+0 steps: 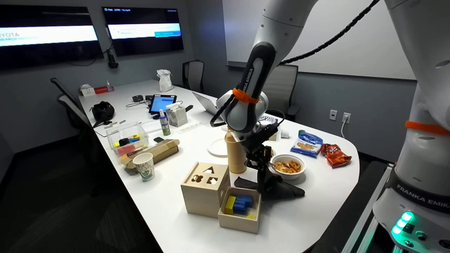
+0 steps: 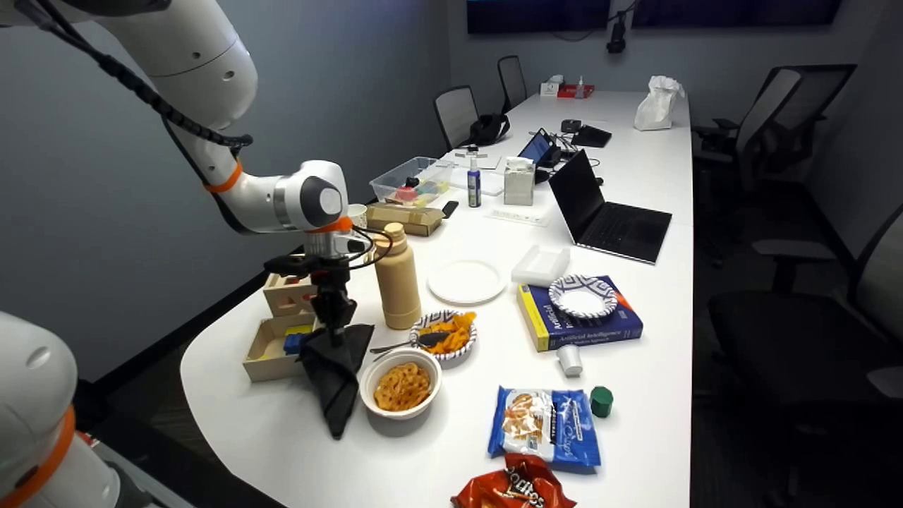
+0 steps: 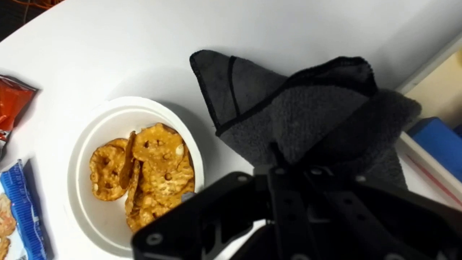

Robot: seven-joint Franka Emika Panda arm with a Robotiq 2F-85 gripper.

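Observation:
A dark grey cloth [image 3: 312, 112] lies bunched and folded on the white table, between the white bowl of pretzel crisps [image 3: 130, 106] and the small wooden tray [image 1: 238, 222]. My gripper points down over the cloth and is shut on a fold of it; the fingertips are buried in the dark fabric. In the second exterior view the cloth [image 2: 338, 372] spreads from beneath the gripper [image 2: 334, 326] toward the near table edge, close to the bowl [image 2: 402, 412]. Exactly how much fabric sits between the fingers is hidden.
A tan bottle [image 2: 398, 283] stands close behind the gripper. Blue blocks [image 1: 241, 203] lie in the tray beside the wooden shape box [image 1: 202, 198]. A patterned bowl of orange food [image 2: 453, 334] is nearby. Bare table lies in front of the cloth.

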